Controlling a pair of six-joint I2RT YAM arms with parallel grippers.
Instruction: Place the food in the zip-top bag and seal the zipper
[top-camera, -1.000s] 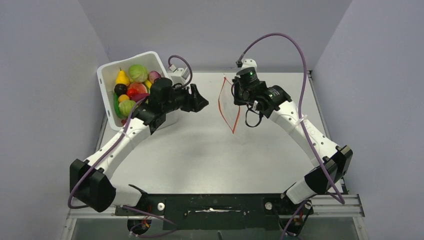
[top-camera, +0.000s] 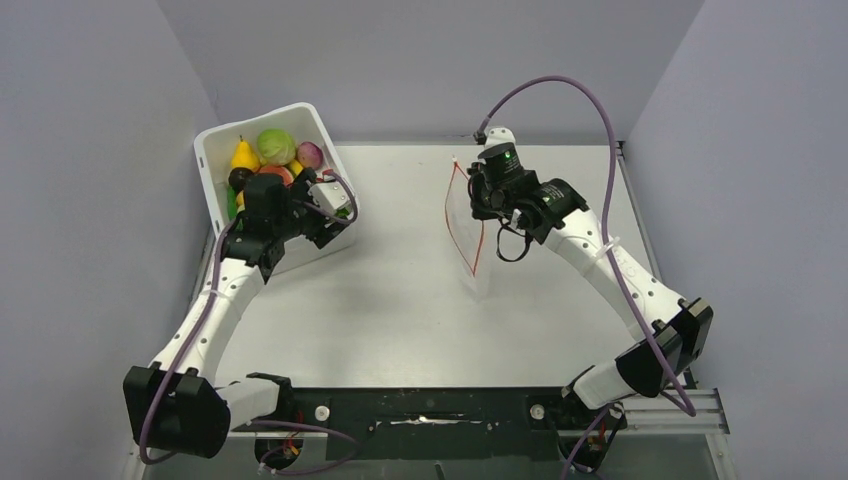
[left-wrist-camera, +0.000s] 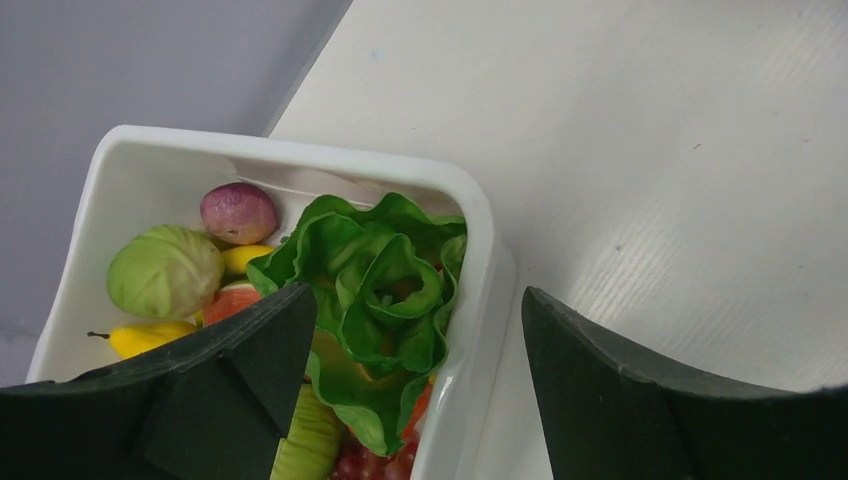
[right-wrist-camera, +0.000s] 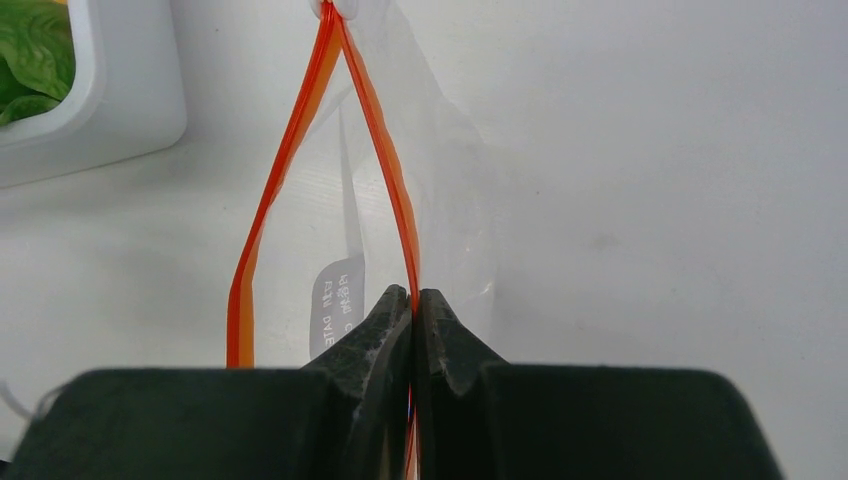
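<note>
My right gripper is shut on the clear zip top bag (right-wrist-camera: 450, 200) by its red-orange zipper edge; the bag stands open on the table. My left gripper hangs open over the food bin (left-wrist-camera: 116, 170), above ruffled green lettuce (left-wrist-camera: 390, 290). Around the lettuce in the left wrist view are a cabbage (left-wrist-camera: 165, 270), a purple onion (left-wrist-camera: 238, 212), a yellow pear (left-wrist-camera: 145, 338), a green item (left-wrist-camera: 308, 445) and red grapes (left-wrist-camera: 365, 465).
The bin sits at the back left of the white table (top-camera: 390, 340). Table between bin and bag, and in front of both, is clear. Walls (top-camera: 750, 200) enclose the sides and back.
My left gripper has moved left from beside the bag to over the bin. My right gripper and the bag have shifted slightly right and toward the front.
</note>
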